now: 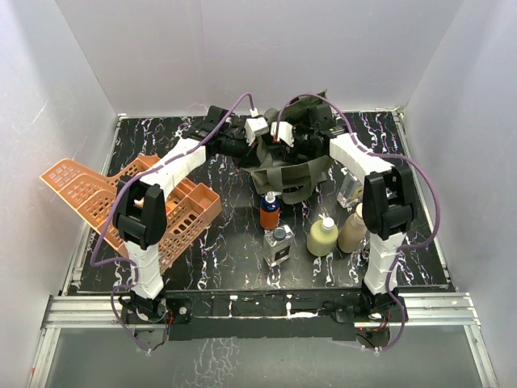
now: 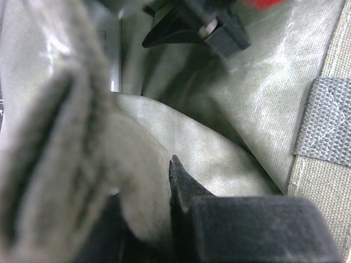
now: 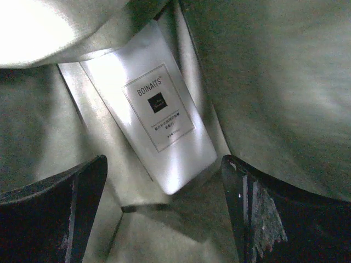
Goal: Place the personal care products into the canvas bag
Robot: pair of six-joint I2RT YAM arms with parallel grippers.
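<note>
The olive canvas bag stands at the back centre, with both grippers at it. My left gripper is shut at the bag's left side, bag fabric filling much of the left wrist view at its fingers. My right gripper is part open inside the bag, above a white BOINAITS-labelled pack; nothing shows between its fingers. In front of the bag stand an amber bottle with blue top, a clear square bottle, a yellow-green bottle and a beige bottle.
An orange plastic basket lies on the left. A clear bottle is partly behind the right arm. The dark marble table is clear at front left. White walls close in the sides and back.
</note>
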